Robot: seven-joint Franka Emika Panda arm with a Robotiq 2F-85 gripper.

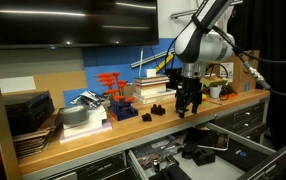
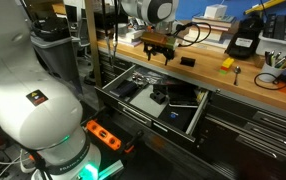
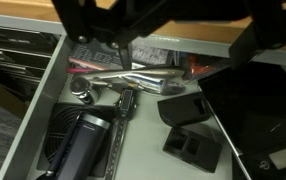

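Note:
My gripper (image 1: pixel 188 108) hangs over the front edge of the wooden counter (image 1: pixel 118 129), above an open drawer (image 2: pixel 125 107). Its dark fingers reach down from the top of the wrist view, spread apart with nothing between them. Inside the drawer, the wrist view shows two black blocks (image 3: pixel 193 148), a caliper (image 3: pixel 124 108), a black device (image 3: pixel 80 147), a small metal cylinder (image 3: pixel 83 90) and a dark flat panel (image 3: pixel 253 110). Long metal tools (image 3: pixel 143 76) lie at the drawer's back, partly covered by the gripper.
Small black pieces (image 1: pixel 157 109) lie on the counter left of my gripper. Farther along are red-handled tools in a blue rack, a stack of books (image 1: pixel 151 87) and a roll of grey tape. A pencil cup (image 2: pixel 269 74) stands at the counter's other end.

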